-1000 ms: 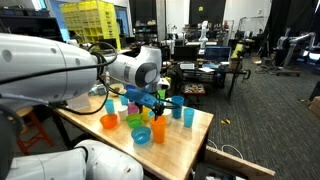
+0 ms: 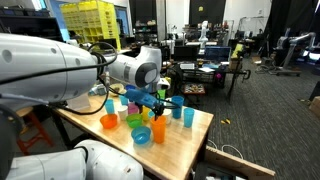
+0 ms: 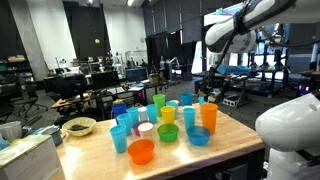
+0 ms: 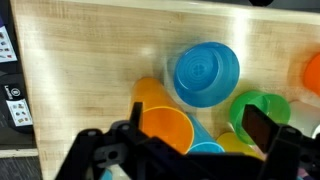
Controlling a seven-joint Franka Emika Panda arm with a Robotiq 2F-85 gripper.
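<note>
My gripper is open above the table, with its dark fingers (image 4: 118, 150) spread apart. Below it in the wrist view stands a tall orange cup (image 4: 165, 122), lying within the gap as seen from above. Nothing is held. Near the cup is a blue bowl (image 4: 207, 74), and a green bowl (image 4: 243, 112) is partly hidden by the right finger. In exterior view 2 the orange cup (image 3: 209, 118) stands upright beside the blue bowl (image 3: 198, 136), at the near right of the tableware.
An orange bowl (image 3: 141, 152) sits toward the table's front edge. Behind it stand several coloured cups, including a yellow cup (image 3: 168, 115) and a tall green cup (image 3: 158, 101). A wicker basket (image 3: 78, 126) is at the left. Bare wood (image 4: 80, 60) lies right of the blue bowl.
</note>
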